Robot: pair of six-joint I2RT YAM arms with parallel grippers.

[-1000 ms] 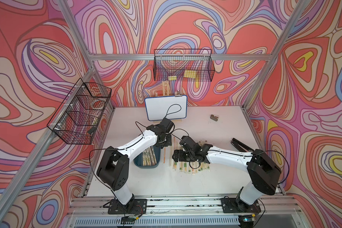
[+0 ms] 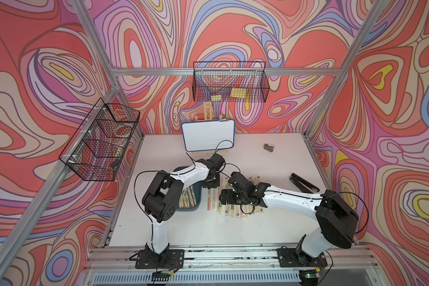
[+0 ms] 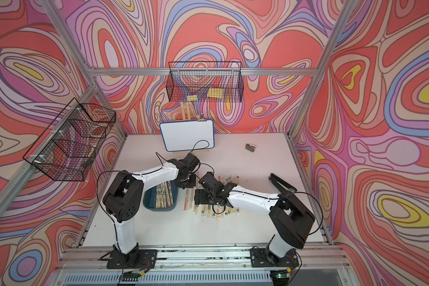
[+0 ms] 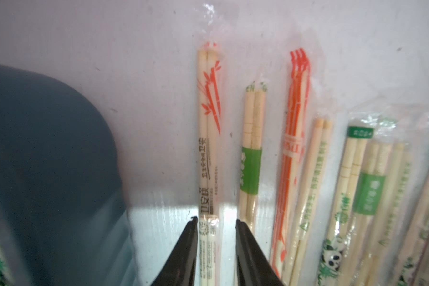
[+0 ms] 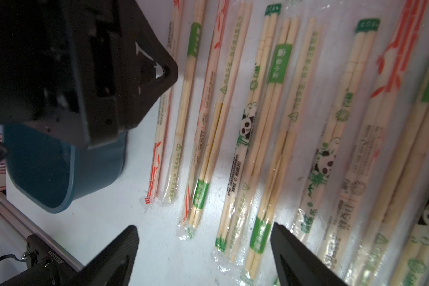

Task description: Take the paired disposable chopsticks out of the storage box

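The blue-grey storage box (image 3: pixel 147 200) holds several wrapped chopstick pairs. To its right, many wrapped pairs lie in a row on the table. My left gripper is open above the leftmost pair with red bamboo print (image 4: pixel 208 138); whether it touches the wrapper cannot be told. My right gripper hangs open over the middle of the row, among panda-print and green-banded pairs (image 5: pixel 276 71), with nothing held.
A whiteboard (image 2: pixel 207 135) stands at the back. A black object (image 2: pixel 304 183) lies at the right, a small grey item (image 2: pixel 268 147) behind it. The front table strip (image 2: pixel 243 231) is clear.
Over the last second my left arm has shifted right and slightly down, away from the box. My right arm has moved slightly right.
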